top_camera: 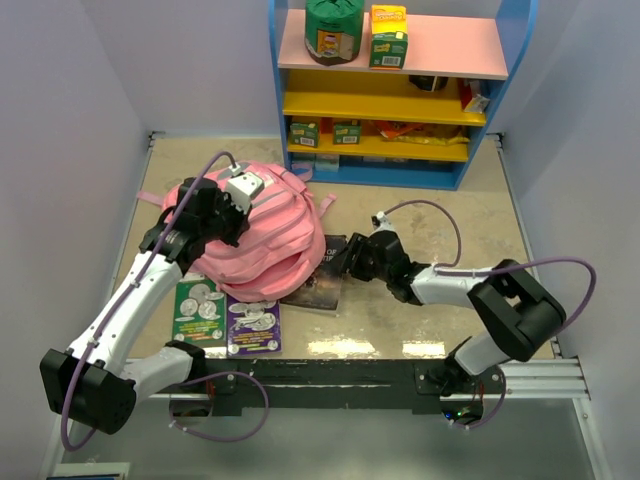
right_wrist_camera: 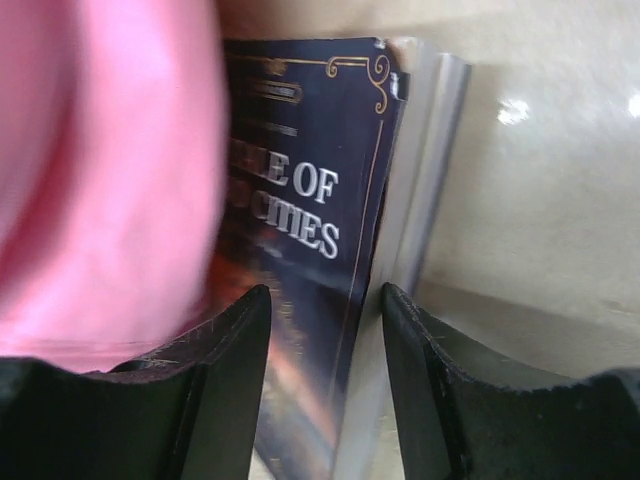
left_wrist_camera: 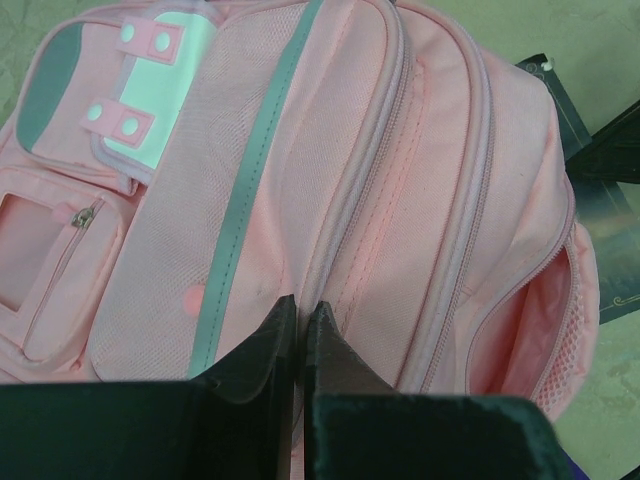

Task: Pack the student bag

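Observation:
The pink bag (top_camera: pixel 265 235) lies on the left of the table. My left gripper is shut on a fold of its fabric by a zipper seam. A dark-covered book (right_wrist_camera: pixel 300 215), its title ending "of ... Cities", lies flat beside the bag, which hides part of its left side. At this book my right gripper stands partly open. One of its fingers (right_wrist_camera: pixel 400 320) is against the book's page edge, and the other is over the cover. A green book (top_camera: pixel 199 310) and a purple book (top_camera: pixel 253 327) lie in front of the bag, partly beneath it.
A blue shelf (top_camera: pixel 380 172) with yellow and pink boards stands at the back, holding boxes and packets. Clear tabletop (top_camera: pixel 400 330) lies to the right of the dark book, near the front edge.

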